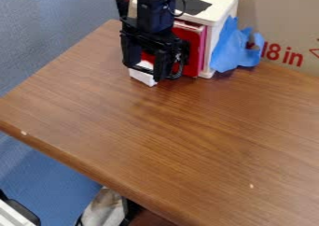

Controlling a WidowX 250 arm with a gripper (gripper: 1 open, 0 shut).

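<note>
My black gripper (155,56) is at the front of a small toy cabinet with a white body (214,4) and a red front (188,51), at the back of the wooden table. The gripper covers much of the red front. A white piece (142,76) shows low beneath it, at the table top. Whether my fingers are open or shut, or hold anything, I cannot tell.
Crumpled blue material (233,49) lies right of the cabinet against a cardboard panel (282,24). The front and middle of the wooden table (162,146) are clear, with its edge along the left.
</note>
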